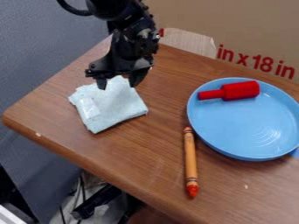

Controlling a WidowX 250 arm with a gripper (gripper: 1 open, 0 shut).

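Observation:
The black gripper (118,80) is at the upper left, its fingers pointing down just over the upper part of a folded white cloth (107,108). Whether anything is between the fingertips I cannot tell. A red cylindrical object (239,89) lies on a blue plate (247,129) at the right. An orange crayon-like stick (191,163) lies left of the plate, pointing toward the front.
The wooden table (93,154) has free room at the front left and in the middle. Its left edge drops off to a grey surface. Cardboard (233,26) stands along the back.

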